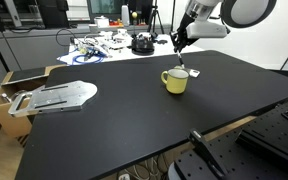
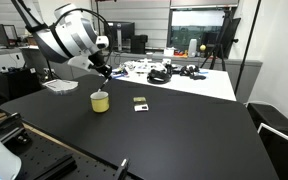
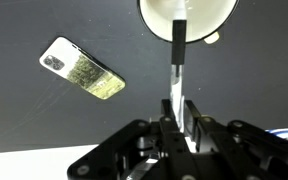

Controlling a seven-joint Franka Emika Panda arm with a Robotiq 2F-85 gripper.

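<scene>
A yellow mug (image 1: 175, 80) stands upright on the black table, its handle to the left in exterior view 1. In the wrist view the white inside of the mug (image 3: 206, 12) shows at the top edge, partly out of frame. My gripper is above and beside the mug, shut on a thin stick-like utensil (image 3: 178, 55) with a clear end and a dark band. The utensil's far end reaches into the mug's opening; its tip cannot be made out. From the side, the utensil (image 2: 102, 86) slants down into the mug (image 2: 100, 102).
A phone-like card (image 3: 82, 68) with a landscape picture lies flat near the mug. A pale metal plate (image 1: 60, 97) rests farther off on the table. Much of the black tabletop (image 2: 184, 125) is bare. Cables and gear clutter a back table (image 1: 104, 42).
</scene>
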